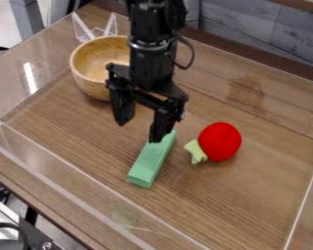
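My black gripper (142,125) hangs over the middle of the table, its fingers open and empty, just above and behind the far end of a green bar (152,158). To the right lies a red round object (221,141) with a light green piece at its left, like a strawberry with its leaves.
A tan bowl (86,70) sits at the upper left, behind the gripper and partly hidden by the arm. A white wire-like object (94,24) is at the back left corner. The right and lower left of the wooden table are otherwise clear.
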